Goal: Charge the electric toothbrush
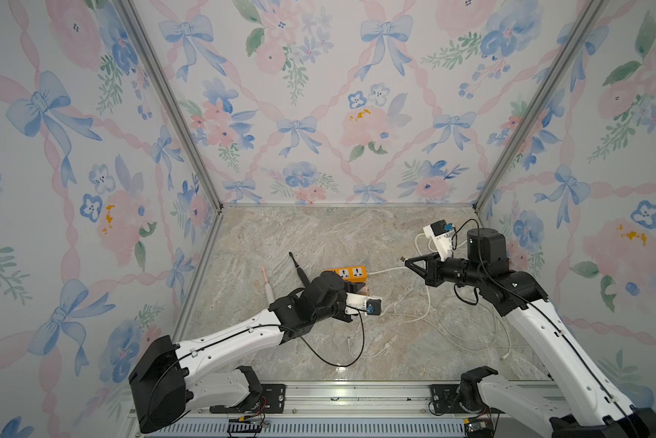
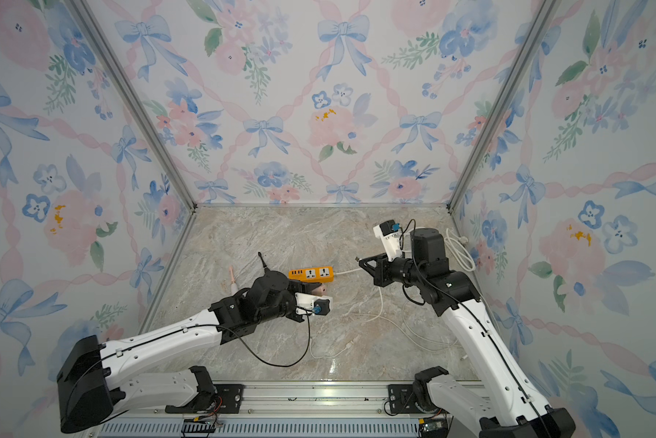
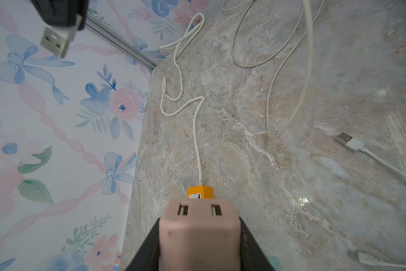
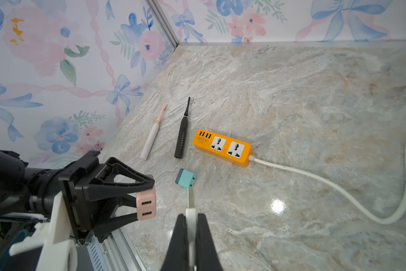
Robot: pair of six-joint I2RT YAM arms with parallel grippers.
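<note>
My left gripper is shut on a pink two-port charger block [image 4: 145,203], its USB ports facing out. My right gripper is shut on a white cable connector, raised right of the left gripper; the metal USB plug [image 3: 55,41] shows blurred in the left wrist view. On the table lie a white toothbrush with pink head [image 4: 151,137], a black toothbrush [image 4: 181,137], an orange power strip [image 4: 221,146] and a teal charger block [image 4: 185,178].
White cables [image 4: 329,183] run across the middle and right of the table; a loose USB cable end [image 3: 350,142] lies near the left gripper. The back of the table [image 1: 328,226] is clear.
</note>
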